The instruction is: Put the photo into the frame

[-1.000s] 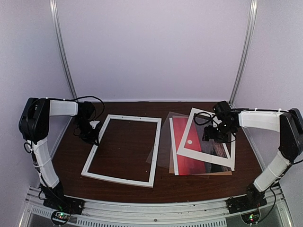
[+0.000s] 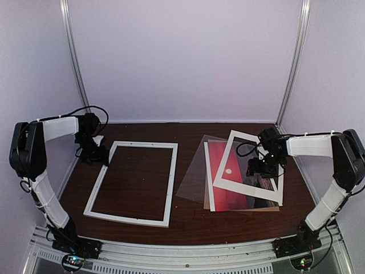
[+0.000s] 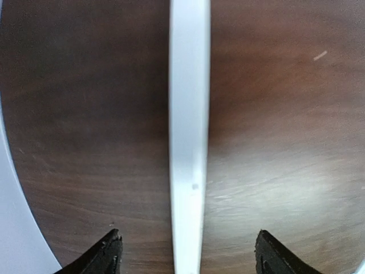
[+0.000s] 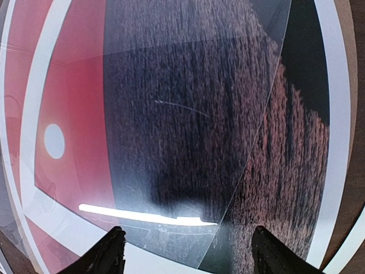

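An empty white frame [image 2: 170, 182] lies on the left of the table; one white bar [image 3: 188, 131] fills the middle of the left wrist view. My left gripper is open just over that bar, at the frame's left side in the top view. On the right lies a stack: red-and-dark photo [image 2: 227, 200], clear sheets [image 2: 191, 177] and a white mat [image 2: 245, 191]. My right gripper hovers over the stack, its fingers apart with nothing seen between them.
The brown table [image 2: 137, 234] is bare around the left frame and along its front. Pale walls enclose the back and both sides.
My left gripper moved left with it. The right gripper has moved only slightly.
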